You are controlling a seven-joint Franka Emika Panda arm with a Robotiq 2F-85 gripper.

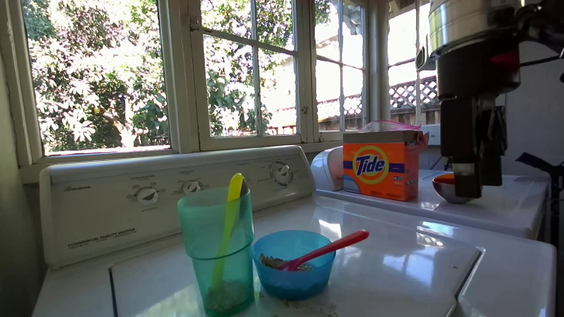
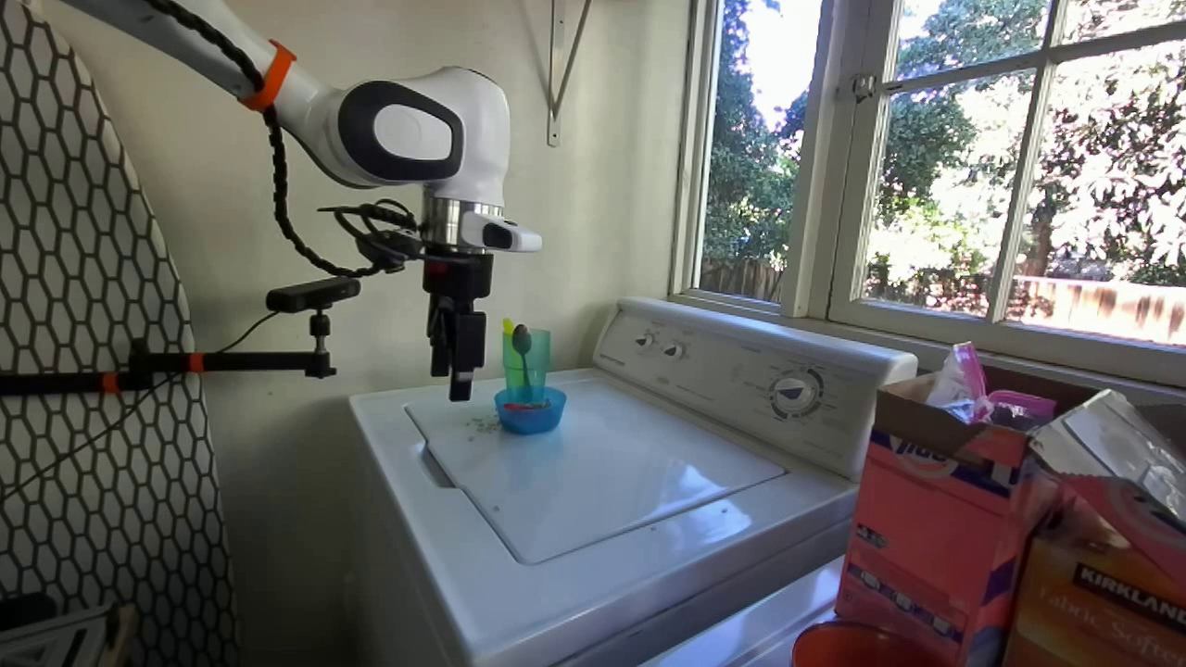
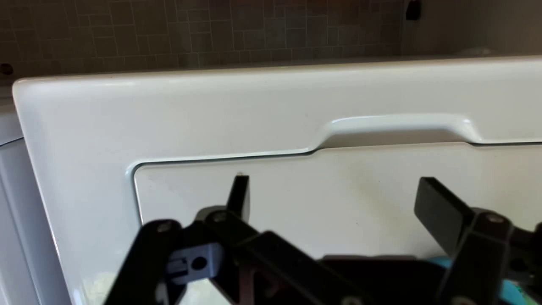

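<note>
My gripper is open above the washer's lid, its two fingers wide apart in the wrist view and nothing between them. A translucent green cup (image 1: 217,227) stands upright on the washer, with a yellow spoon (image 1: 231,211) and a dark spoon (image 2: 523,343) leaning in it. Beside the cup sits a blue bowl (image 1: 296,282) holding some dry, crumbly food. A red spoon (image 1: 335,245) rests in the bowl, its handle sticking out over the rim. In the wrist view the bowl is mostly hidden behind the gripper.
Crumbs (image 2: 485,426) lie on the lid near the bowl. The washer's control panel (image 1: 105,206) rises along the back. On the neighbouring machine stand a Tide box (image 1: 380,169) and an orange-lined bowl (image 1: 447,190). Much of the lid (image 2: 645,467) is clear.
</note>
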